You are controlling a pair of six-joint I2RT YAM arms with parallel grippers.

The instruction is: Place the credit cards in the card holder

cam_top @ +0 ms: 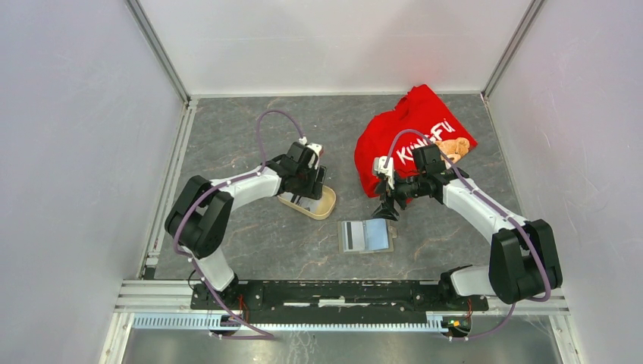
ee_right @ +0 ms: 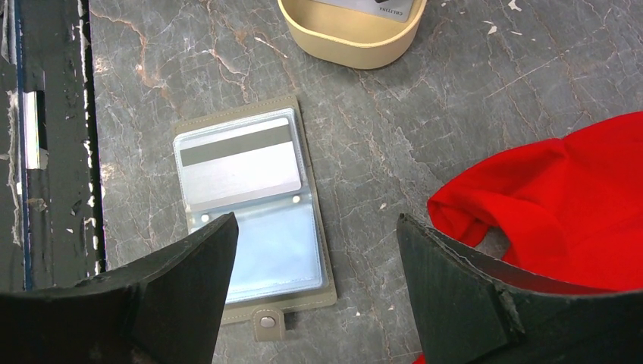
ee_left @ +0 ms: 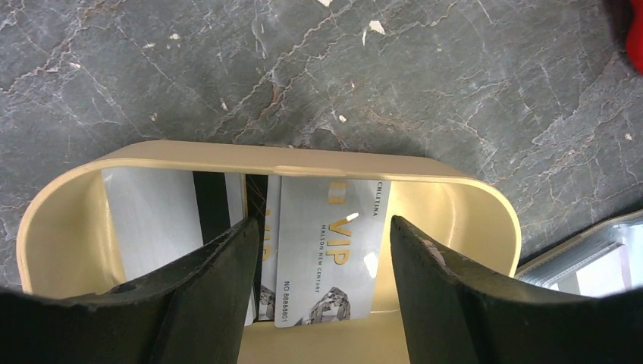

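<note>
A beige oval tray [ee_left: 447,174] holds several silver and black cards, including a VIP card [ee_left: 326,250]. My left gripper is over the tray, part open, its fingers on either side of the VIP card's area with nothing visibly held. The open card holder [ee_right: 269,250] lies on the table in front of the tray, with a striped silver card [ee_right: 239,167] on one side. My right gripper hovers open above the holder's right end, empty.
A red cloth [cam_top: 394,129] with a tan plush item [cam_top: 455,148] covers the back right. Grey table is clear at back left and front left.
</note>
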